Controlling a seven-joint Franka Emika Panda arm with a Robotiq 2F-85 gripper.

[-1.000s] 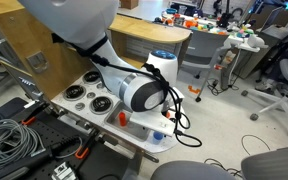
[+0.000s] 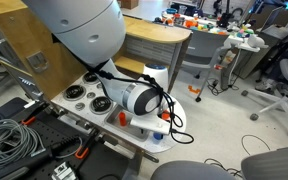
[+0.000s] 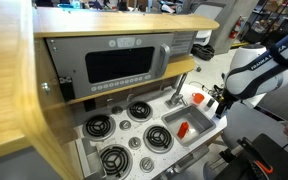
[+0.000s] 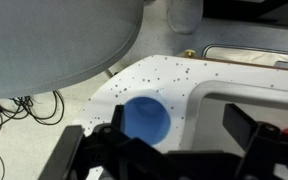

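Note:
A round blue object (image 4: 146, 120), like a cup or bowl, sits on the white speckled counter beside the sink. In the wrist view it lies between my spread fingers, nearer the left one. My gripper is open above it; no contact shows. In exterior view 1 the blue object (image 2: 159, 135) appears just below my gripper (image 2: 166, 126). From exterior view 2, I cannot make out the blue object near the gripper (image 3: 222, 118).
A red object (image 3: 183, 130) lies in the sink (image 3: 198, 121). An orange bowl (image 3: 198, 98) stands on the counter behind the sink, near the faucet (image 3: 176, 97). Stove burners (image 3: 116, 158) are to the left. A grey rounded surface (image 4: 54, 40) borders the counter.
My arm has come down, bringing the gripper lower and closer to the blue object. The blue object and the red one in the sink appear unmoved.

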